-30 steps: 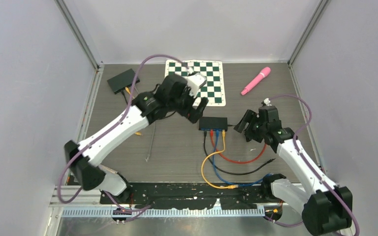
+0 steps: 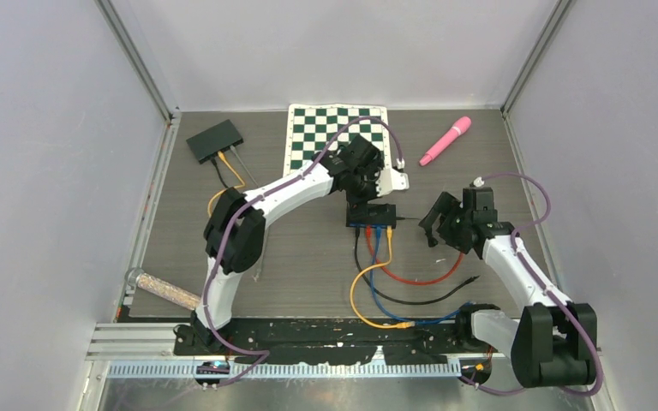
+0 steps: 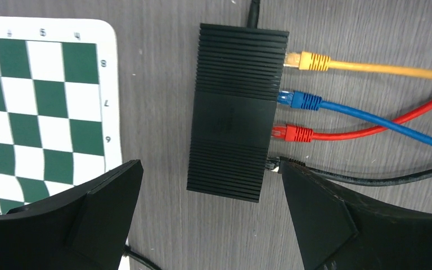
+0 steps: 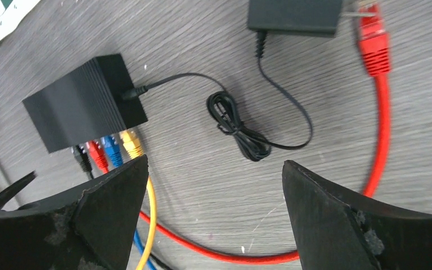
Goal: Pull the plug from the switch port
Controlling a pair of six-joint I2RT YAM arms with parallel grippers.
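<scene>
A black ribbed switch (image 3: 233,112) lies on the grey table, with yellow (image 3: 315,61), blue (image 3: 306,100), red (image 3: 295,133) and black plugs in a row along one side and a dark cable at one end. My left gripper hangs over the switch, open and empty, in the top view partly covering it. The black plug is partly behind its finger in the left wrist view. My right gripper stands open to the right of the switch, above a power adapter (image 4: 295,17) and its coiled lead (image 4: 236,126).
A checkered board (image 2: 317,128) lies behind the switch, a pink wand (image 2: 445,139) at the back right. A second black box (image 2: 214,139) with cables is at the back left, a clear tube (image 2: 167,289) at the front left. Loose cables spread across the front.
My left arm has swung right and come over the switch, its gripper turning on the way. My right gripper has shifted slightly to the right.
</scene>
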